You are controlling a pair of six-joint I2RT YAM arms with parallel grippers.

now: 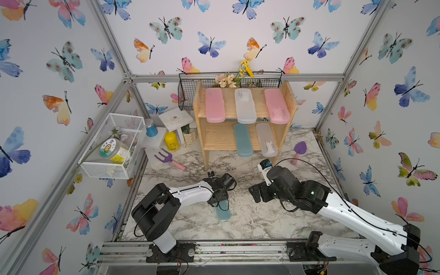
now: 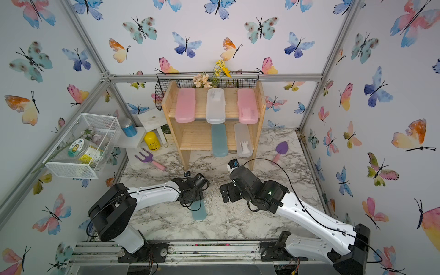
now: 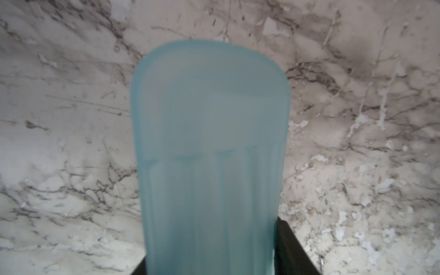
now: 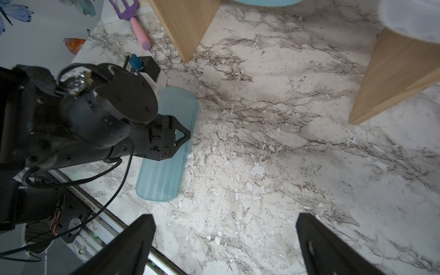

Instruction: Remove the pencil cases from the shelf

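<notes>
A teal pencil case [image 1: 224, 212] lies on the marble table in front of the shelf [image 1: 215, 136]. My left gripper is over its middle. In the left wrist view, dark fingers [image 3: 291, 252] flank the case at the lower edge; whether they press on it cannot be told. The shelf's top level bears a pink case [image 1: 215, 105], a clear case [image 1: 245, 105] and another pink case [image 1: 276, 105]. Below are a teal case [image 1: 243, 139] and a clear case [image 1: 266, 139]. My right gripper hangs open and empty over the table.
At left stand a white wire basket [image 1: 110, 171], a yellow bottle [image 1: 171, 141] and a purple hand fork [image 1: 167, 158]. A purple trowel [image 1: 300, 147] lies right of the shelf. Bare table spreads between the arms and at the right.
</notes>
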